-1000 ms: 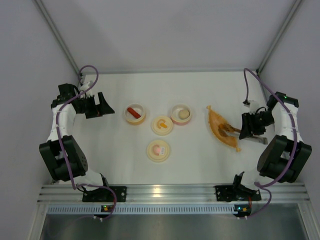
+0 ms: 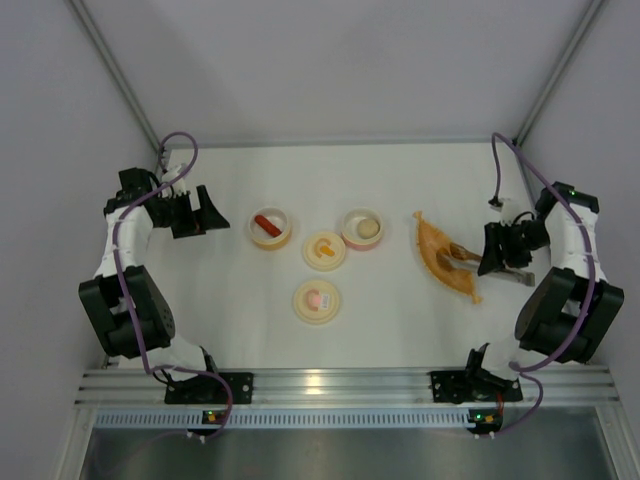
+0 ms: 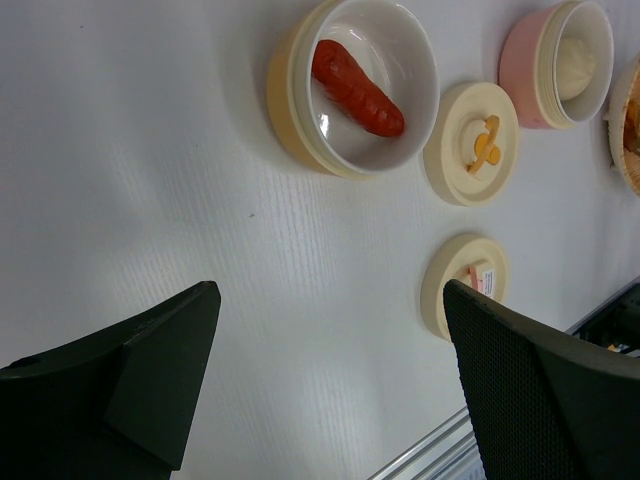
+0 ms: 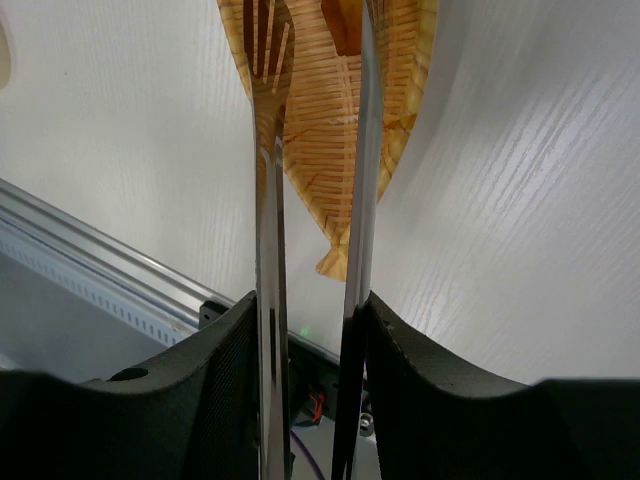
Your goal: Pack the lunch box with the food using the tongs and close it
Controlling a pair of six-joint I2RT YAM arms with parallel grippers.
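Note:
A yellow lunch box (image 3: 293, 110) holds a sausage (image 3: 358, 88); a pink one (image 2: 349, 236) holds a pale bun (image 2: 367, 227). Two cream lids (image 2: 334, 262) (image 2: 328, 312) carry small decorations. My left gripper (image 2: 197, 208) is open and empty at the left, short of the boxes. My right gripper (image 2: 492, 250) is open at the right, beside a leaf-shaped woven basket (image 4: 320, 170), with one pair of metal tongs held between its fingers and reaching into the basket. The fingers touch them.
The white table (image 2: 390, 320) has free room at the back, in the front middle and front left. A metal rail (image 2: 330, 380) runs along the front edge; walls stand at both sides.
My right gripper and arm have shifted very slightly. The boxes, lids and left arm look unchanged.

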